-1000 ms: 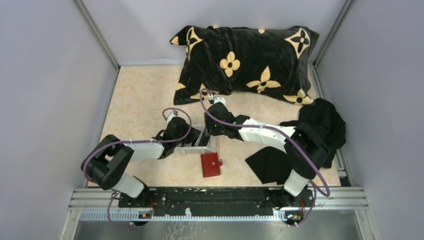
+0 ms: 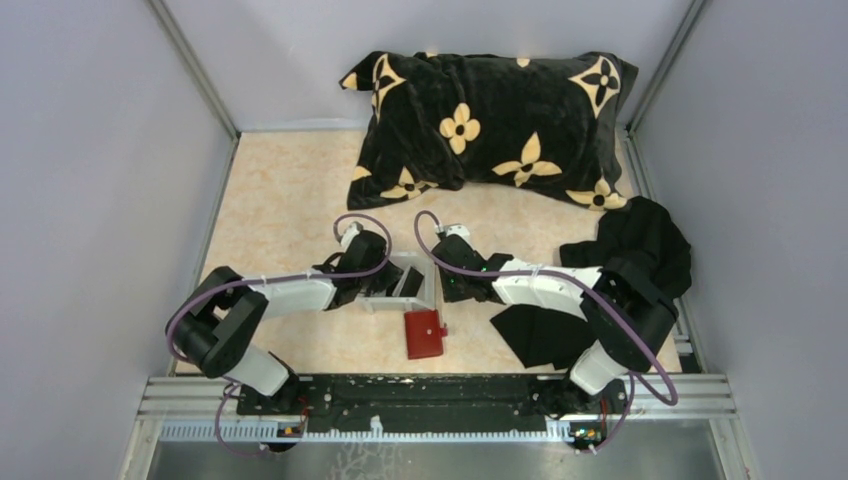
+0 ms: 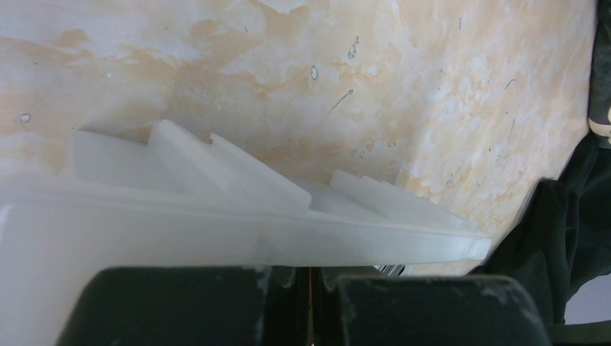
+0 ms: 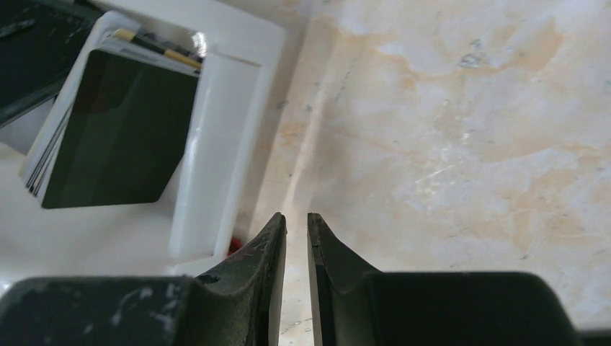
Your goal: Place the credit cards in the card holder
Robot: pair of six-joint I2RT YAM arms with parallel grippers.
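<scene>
Dark credit cards (image 4: 119, 133) lean in a stack inside a white box (image 2: 433, 293). Directly in front of that box lies the red card holder (image 2: 424, 335), closed; only a red sliver of the card holder (image 4: 235, 246) shows past the box corner. My left gripper (image 2: 388, 282) reaches into the left part of the box. Up close its fingers are shut against each other, by the white wall (image 3: 346, 241), with nothing seen between them. Just right of the box is my right gripper, its fingers slightly apart, bare table visible through the narrow gap.
Behind everything lies a black patterned cushion (image 2: 480, 125). Dark cloth (image 2: 640, 240) and a flat black piece (image 2: 530, 335) occupy the right side. Table is free left of the box and around the card holder's left.
My right gripper has moved from over the box to its right side and toward the front. The box, the card holder and my left gripper have shifted slightly right.
</scene>
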